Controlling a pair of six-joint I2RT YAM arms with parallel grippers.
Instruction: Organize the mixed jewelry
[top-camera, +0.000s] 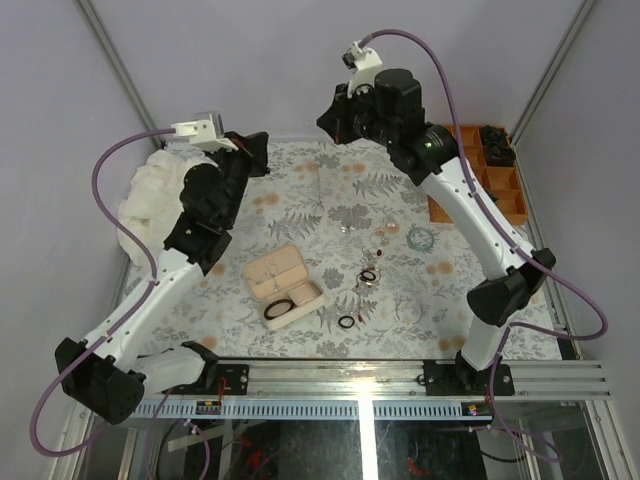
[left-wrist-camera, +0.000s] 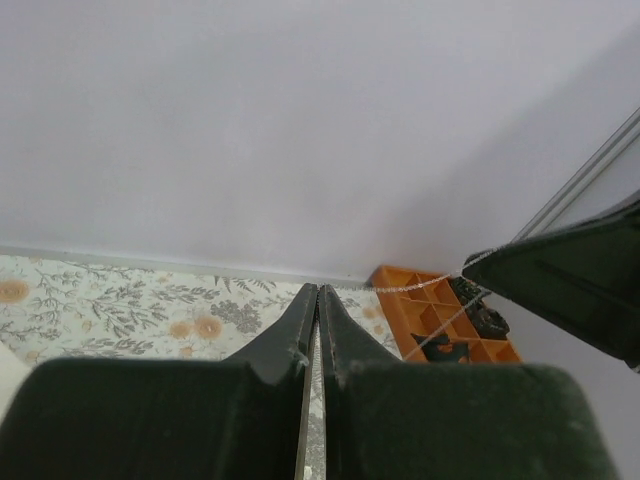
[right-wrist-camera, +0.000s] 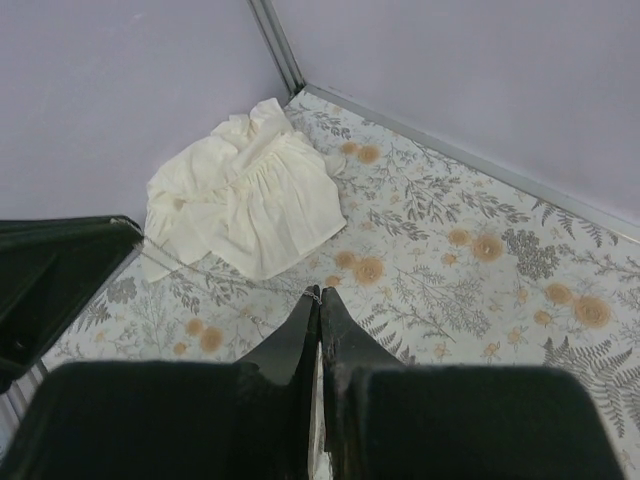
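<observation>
A thin silvery chain (left-wrist-camera: 415, 286) stretches between both grippers in the wrist views. Its one end meets the fingertips of my left gripper (top-camera: 267, 170), and the other the tips of my right gripper (top-camera: 334, 141); both are shut on it. More of the chain (left-wrist-camera: 450, 323) hangs down below. An open cream jewelry box (top-camera: 277, 272) lies on the table, with a dark loop (top-camera: 279, 309) in its front part. Right of it are a black ring (top-camera: 346, 322) and a small cluster of jewelry (top-camera: 368, 277). A greenish bracelet (top-camera: 421, 239) lies farther right.
An orange compartment tray (top-camera: 512, 205) with dark items stands at the back right, partly behind my right arm. White cloth (top-camera: 150, 205) is heaped at the left. Patterned tabletop (top-camera: 300, 215) lies clear beneath the grippers.
</observation>
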